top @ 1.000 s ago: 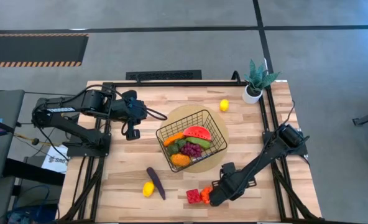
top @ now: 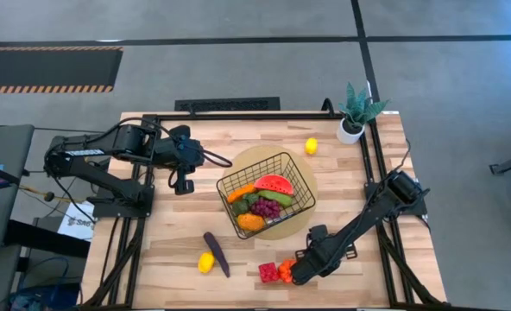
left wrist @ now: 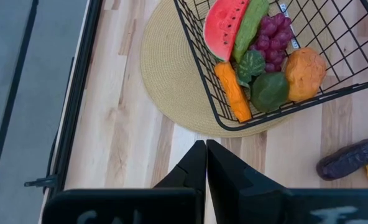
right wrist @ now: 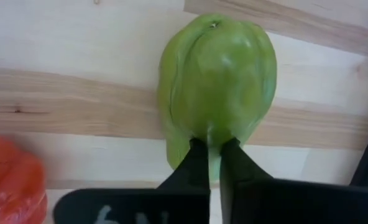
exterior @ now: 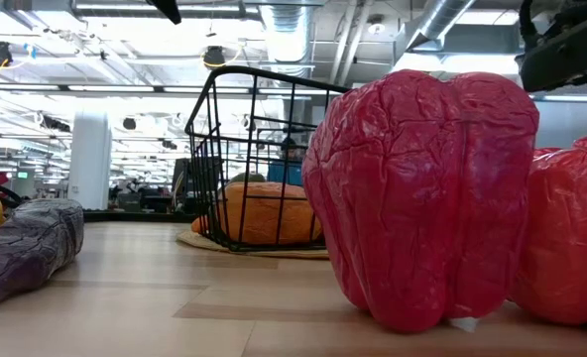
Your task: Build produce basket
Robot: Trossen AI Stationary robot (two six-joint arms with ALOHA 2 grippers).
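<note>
A green pepper (right wrist: 218, 78) lies on the table in the right wrist view. My right gripper is closed on the pepper's lower end, its fingertips apart with the pepper between them. From above, the right arm's hand hides the green pepper, beside the orange-red pepper (top: 286, 270) and the red pepper (top: 268, 273). The wire basket (left wrist: 199, 62) holds a watermelon slice (left wrist: 225, 28), grapes (left wrist: 273, 40), a carrot (left wrist: 232, 91) and other produce. My left gripper is shut and empty, left of the basket.
An eggplant (top: 217, 254) and a yellow lemon-like fruit (top: 205, 262) lie at the front left. Another yellow fruit (top: 311, 146) is behind the basket, near a potted plant (top: 356, 114). A round woven mat (left wrist: 159, 74) lies under the basket.
The right gripper has gone from open around the green pepper's lower end to closed on it. The left arm is still.
</note>
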